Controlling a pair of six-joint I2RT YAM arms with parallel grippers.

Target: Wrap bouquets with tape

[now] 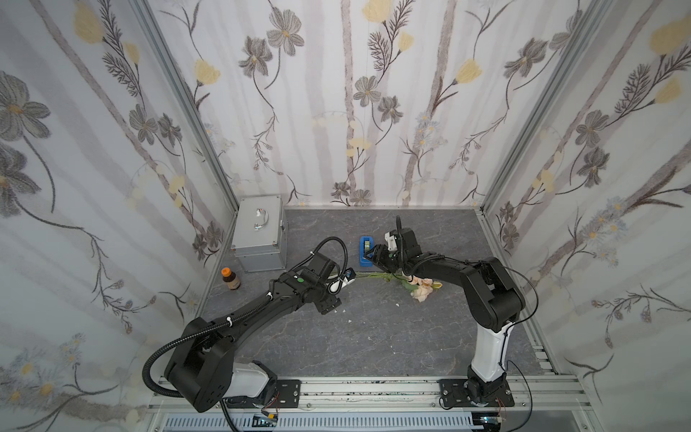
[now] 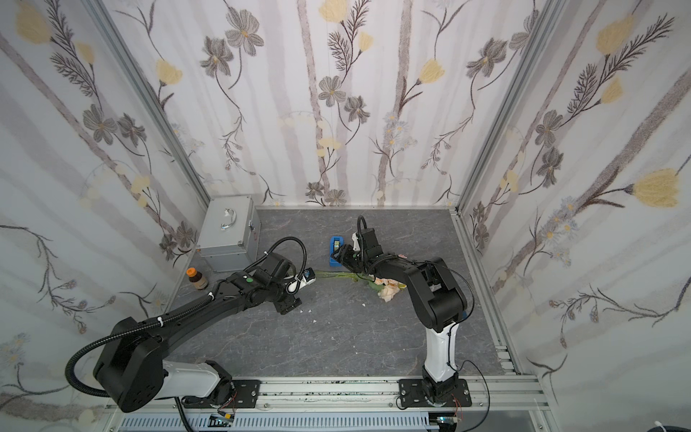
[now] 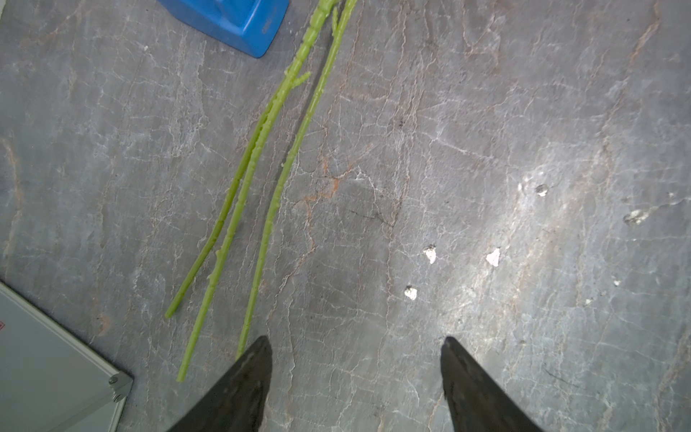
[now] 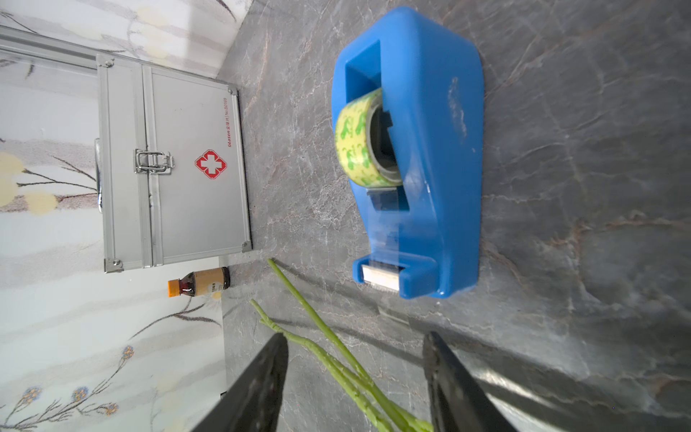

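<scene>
A blue tape dispenser [image 4: 446, 165] stands on the grey tabletop with a green-patterned roll [image 4: 355, 140] and a clear strip over its cutter. Green stems [image 3: 248, 187] lie beside it, their pale blooms [image 1: 421, 289] at right, partly under the right arm. My left gripper is open above the bare table near the stem ends, with nothing between its fingers. My right gripper hangs close to the dispenser's cutter end, over the stems, its fingers apart with nothing seen between them.
A silver first-aid case [image 1: 255, 230] stands at back left, with a brown bottle [image 1: 231, 280] in front of it. Small white scraps [image 3: 493, 257] dot the table. The front middle and back right are largely clear. Walls surround the table on three sides.
</scene>
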